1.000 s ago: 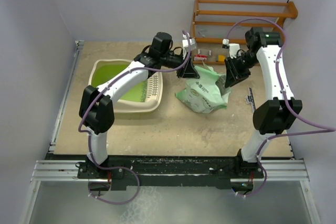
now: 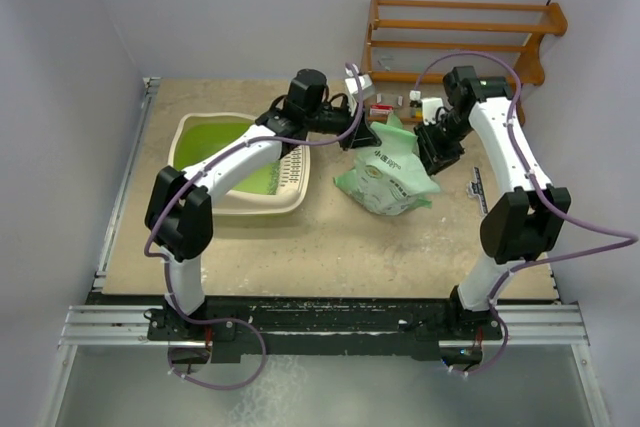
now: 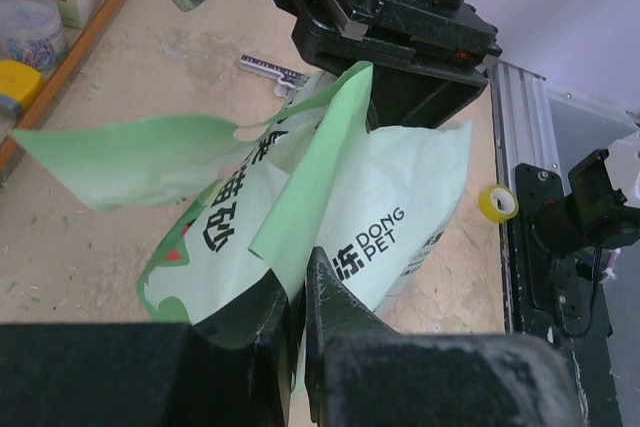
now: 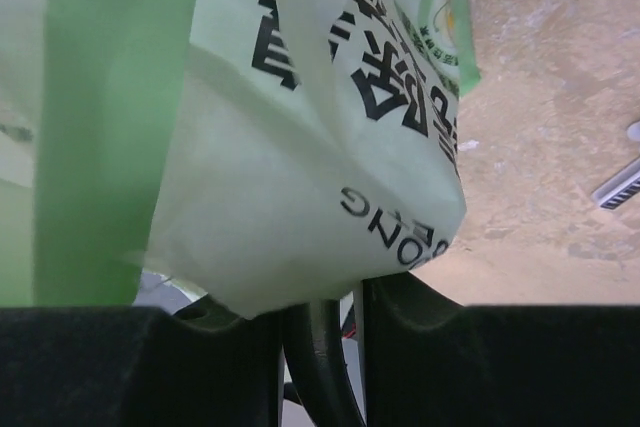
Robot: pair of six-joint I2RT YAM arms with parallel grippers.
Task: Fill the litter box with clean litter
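A white and green litter bag (image 2: 385, 182) stands on the table right of centre, its top edge pulled between my two grippers. My left gripper (image 2: 368, 137) is shut on the bag's top left edge; in the left wrist view the green film (image 3: 310, 197) runs down into its fingers. At the right side of the bag, my right gripper (image 2: 432, 157) is shut on the film, which enters its fingers in the right wrist view (image 4: 320, 302). The litter box (image 2: 292, 177), cream-rimmed with a green floor, lies at the left. What the bag contains is hidden.
A wooden rack (image 2: 460, 25) stands at the back, with small boxes and jars near its foot. A grey tool (image 2: 478, 190) lies right of the bag. The table's front (image 2: 300, 262) is clear except for a roll of yellow tape at the right.
My right gripper has moved left and slightly toward the front, against the bag's right side. The bag's mouth looks narrower. My left gripper has shifted only slightly.
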